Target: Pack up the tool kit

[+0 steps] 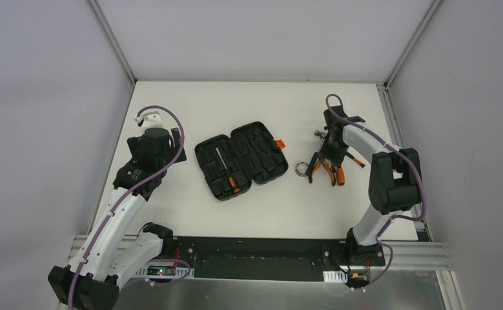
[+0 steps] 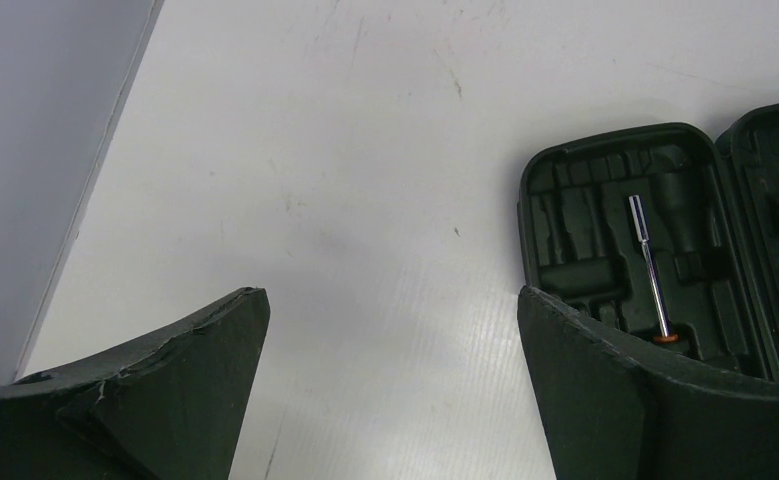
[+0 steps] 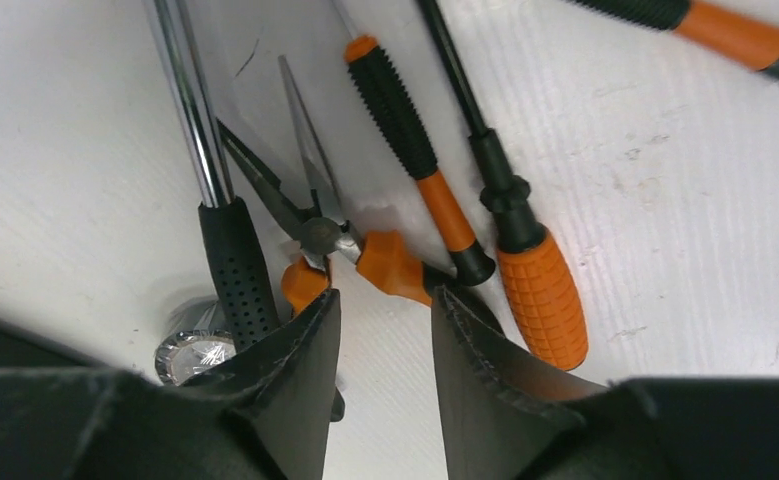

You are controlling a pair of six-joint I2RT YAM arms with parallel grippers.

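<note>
The open tool case (image 1: 261, 155) lies mid-table, a screwdriver (image 1: 232, 183) in its left half. My left gripper stands open and empty left of the case. My right gripper hangs over the loose tools, fingertips apart, above pliers (image 3: 390, 262) with orange grips. In the right wrist view a hammer shaft (image 3: 233, 260) lies left of the pliers, a thin screwdriver (image 3: 445, 210) and a thicker screwdriver (image 3: 540, 290) to their right. Whether anything is between the fingers is unclear.
A round silver item (image 3: 180, 355), apparently tape, lies beside the hammer. Another orange-black handle (image 3: 725, 35) lies farther right. The back and front of the table (image 1: 268, 213) are clear, with walls around three sides.
</note>
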